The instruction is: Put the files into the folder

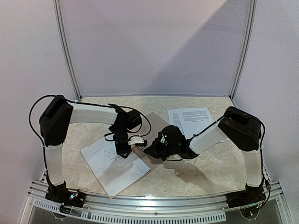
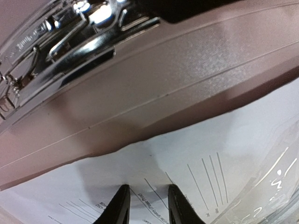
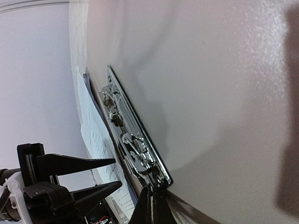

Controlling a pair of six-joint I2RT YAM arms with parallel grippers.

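The open folder (image 1: 153, 120) is greyish pink inside, with a metal clip (image 3: 135, 140) along its middle. A stack of white printed sheets (image 1: 114, 175) lies at the lower left, its edge beside the folder's pink strip in the left wrist view. My left gripper is over those sheets, fingers apart, nothing seen between them. My right gripper is shut at the near end of the clip; whether its tips touch the metal, I cannot tell. Another pair of printed sheets (image 1: 195, 120) lies at the back right, partly behind my right arm.
Both arms meet close together over the folder's middle, their grippers side by side. A clear plastic sheet (image 2: 271, 182) shines at the right of the left wrist view. Bare tabletop (image 1: 205, 175) shows at the front right.
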